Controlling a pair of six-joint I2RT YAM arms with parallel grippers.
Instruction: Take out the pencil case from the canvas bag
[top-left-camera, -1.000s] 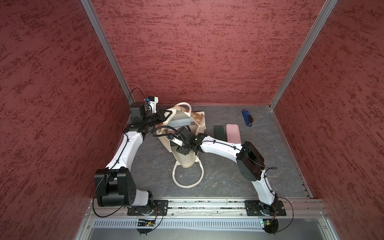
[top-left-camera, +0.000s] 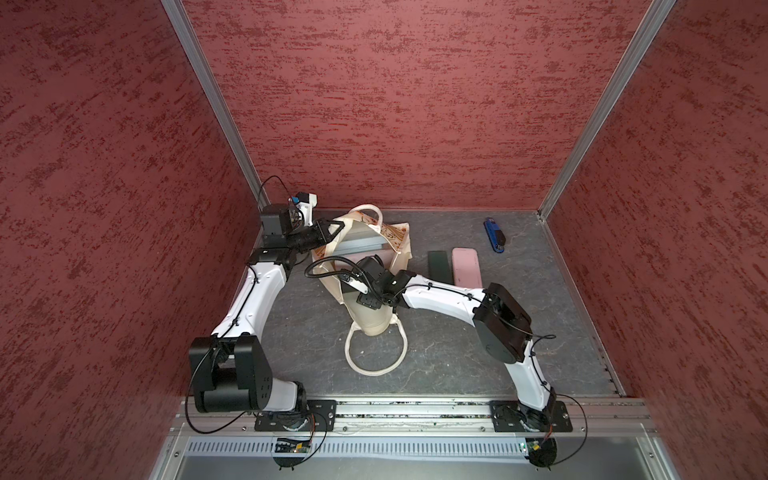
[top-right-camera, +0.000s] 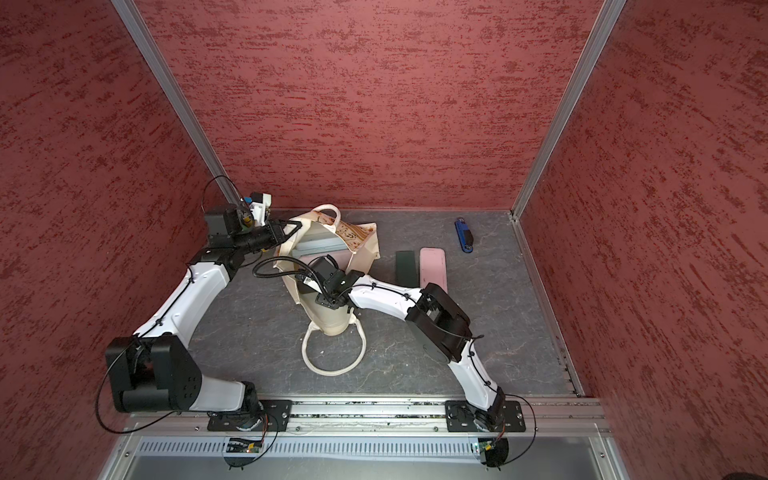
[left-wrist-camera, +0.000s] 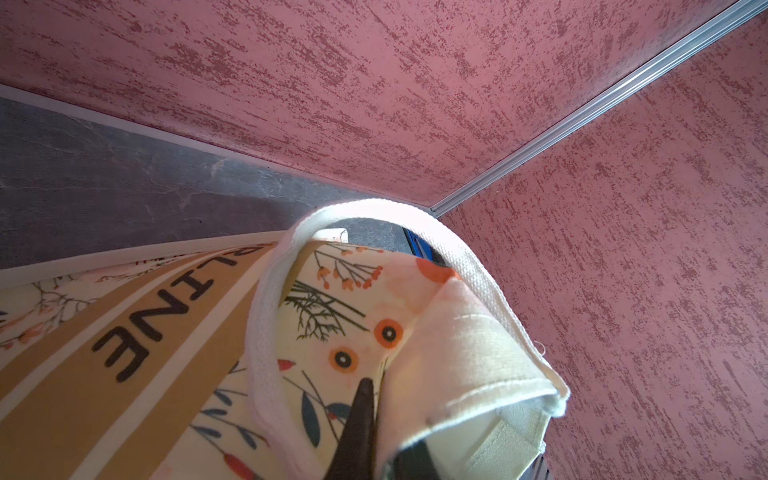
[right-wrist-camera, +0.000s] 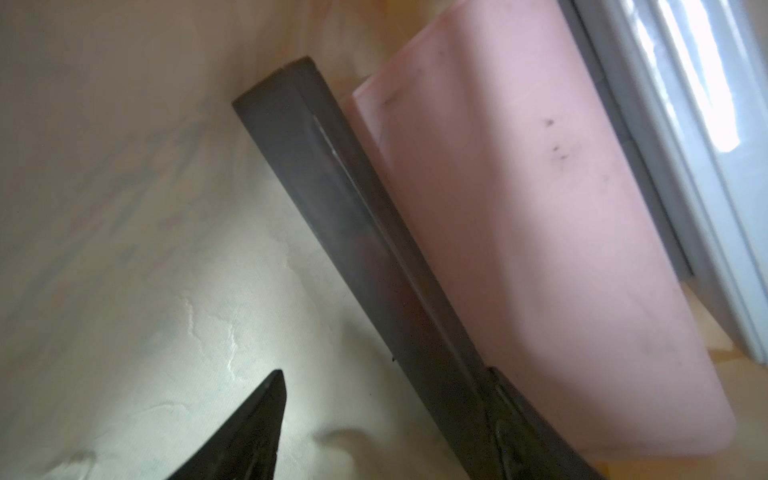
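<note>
The cream canvas bag (top-left-camera: 372, 320) lies on its side, mouth facing front. My left gripper is shut on the folded fabric at its upper rim, holding it raised. My right gripper is open inside the bag. In the right wrist view, a long dark object (right-wrist-camera: 352, 232) lies near its right finger, beside a flat pink item (right-wrist-camera: 520, 232) and glossy light-blue items (right-wrist-camera: 704, 192). I cannot tell which of these is the pencil case.
Outside the bag, a dark green case (top-left-camera: 438, 264) and a pink case (top-left-camera: 465, 265) lie to the right, behind my right arm. A blue object (top-left-camera: 494, 234) lies at the back right. The floor's right side is mostly clear.
My right gripper and arm have shifted very slightly inside the bag. The left arm and bag look unchanged.
</note>
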